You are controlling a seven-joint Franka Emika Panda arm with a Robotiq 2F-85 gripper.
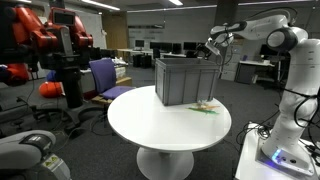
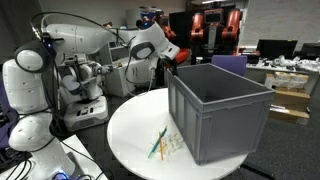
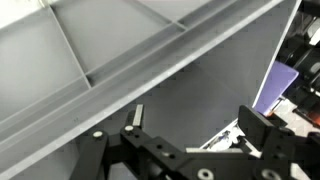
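A large grey open-topped bin (image 2: 215, 120) stands on the round white table (image 1: 150, 120). My gripper is open, its two dark fingers spread wide with nothing between them. Below and past it, the wrist view shows the bin's rim and wall (image 3: 195, 85). In the second exterior view the gripper (image 2: 172, 66) is close to the bin's upper rim at the back left corner. On the table beside the bin lie a green slender item (image 2: 158, 141) and some small orange pieces (image 2: 170, 144), too small to name. The bin's floor is hidden in both exterior views.
The front and left of the tabletop are bare. A purple chair (image 1: 104, 76) and a red-and-black robot (image 1: 55, 40) stand on the floor beyond the table. Cardboard boxes (image 2: 291, 99) are at the back right.
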